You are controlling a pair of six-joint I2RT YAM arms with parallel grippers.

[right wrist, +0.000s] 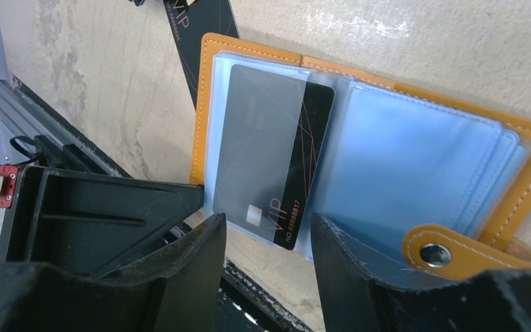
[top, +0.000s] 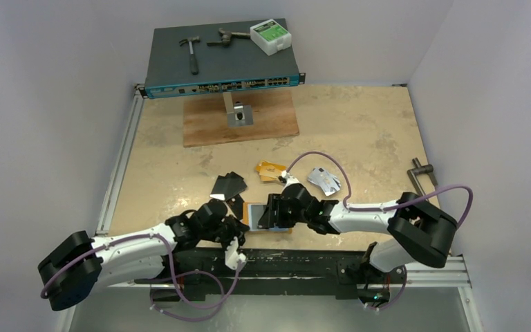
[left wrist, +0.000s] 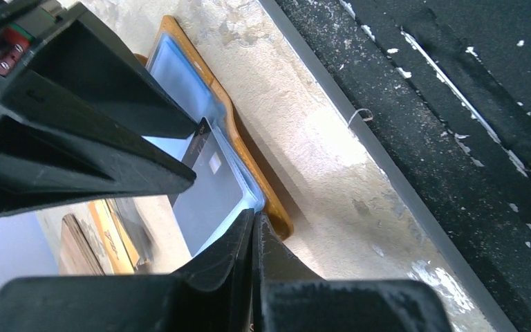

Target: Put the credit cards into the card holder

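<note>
The card holder, orange with blue sleeves, lies unfolded near the table's front edge. A black VIP card lies flat at its left sleeve, apparently under clear plastic. My left gripper is shut at that sleeve's near corner; whether its tips pinch the thin edge cannot be told. Over the holder's near side, my right gripper stands part open, the card's lower end showing between its fingers without being gripped. More black cards, orange cards and white cards lie beyond the holder.
One black card lies close by the holder's left edge. A snap strap sticks up at the holder's near right. Dark rail runs along the front. A table with a wooden board and a rack-mounted device on it extends farther back.
</note>
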